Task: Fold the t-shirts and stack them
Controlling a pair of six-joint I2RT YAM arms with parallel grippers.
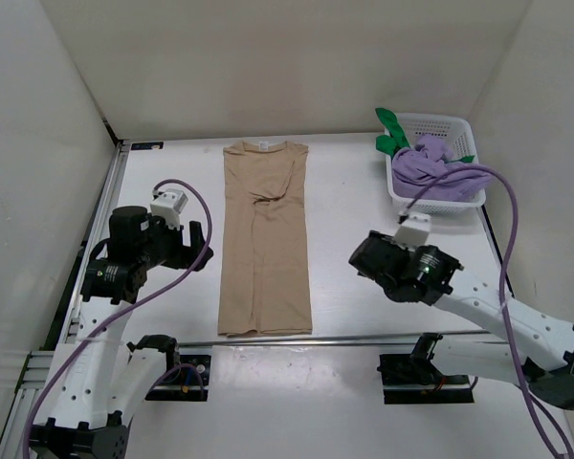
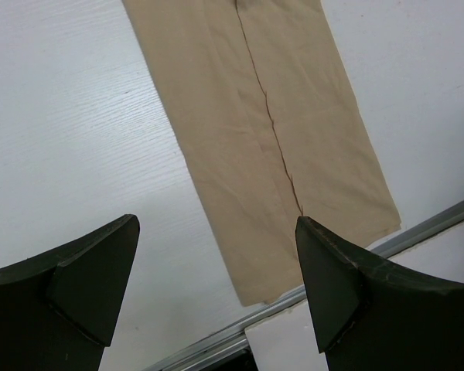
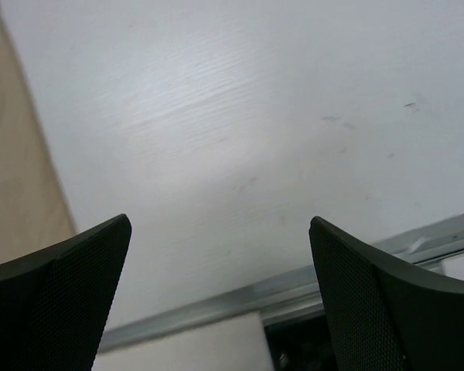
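Observation:
A tan t-shirt (image 1: pixel 279 249) lies lengthwise on the white table with its sides folded inward into a long strip, collar at the far end. A seam between the folded edges runs down its middle, and the fabric bunches slightly below the collar. Left of the shirt, my left gripper (image 1: pixel 201 246) hovers open; in the left wrist view nothing is between its fingers, and the shirt's near end shows beyond them. To the right, my right gripper (image 1: pixel 356 266) is open over bare table, its fingers (image 3: pixel 77 294) empty. Only a strip of the shirt (image 3: pixel 15 170) appears in the right wrist view.
A white basket (image 1: pixel 438 126) at the back right holds purple cloth (image 1: pixel 438 174) and green cloth (image 1: pixel 392 132). Bare table (image 1: pixel 349 182) lies between shirt and basket. A metal rail (image 1: pixel 344 340) runs along the front edge, close to the shirt's near end.

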